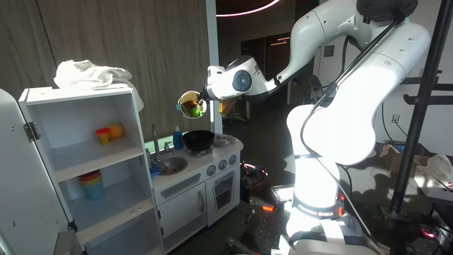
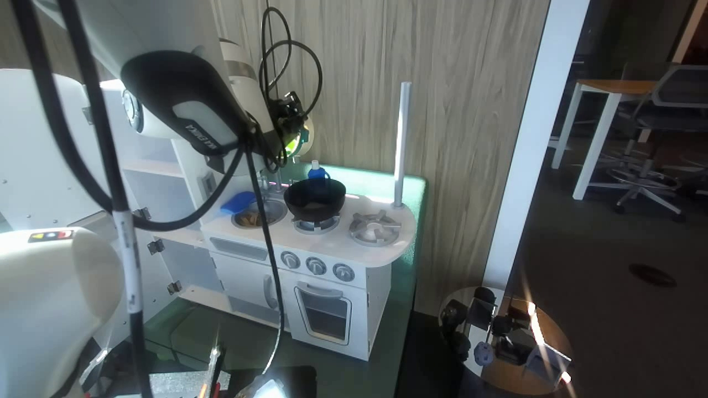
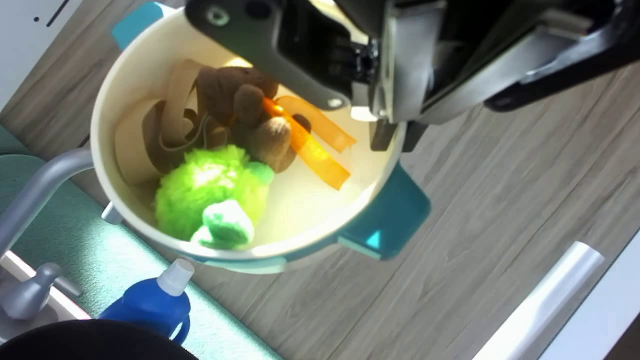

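Observation:
A cream pot with teal handles (image 3: 384,210) hangs in the air, tipped so that its open mouth faces the exterior camera. My gripper is shut on its rim, one finger inside the wall and the other outside. Inside the pot lie a fuzzy lime-green toy (image 3: 210,186), a brown plush (image 3: 258,120) and orange strips (image 3: 315,153). From the side, the pot (image 1: 185,98) shows well above the toy stove, with my gripper (image 1: 200,100) at its right edge. In the second exterior view the arm mostly hides it.
Below stands a black pan (image 1: 198,140) on the burner, beside a blue bottle (image 1: 178,138) and the sink (image 1: 174,165) with its tall faucet. The right burner (image 2: 375,229) is bare. At left, a white shelf (image 1: 97,165) holds several cups and a ball.

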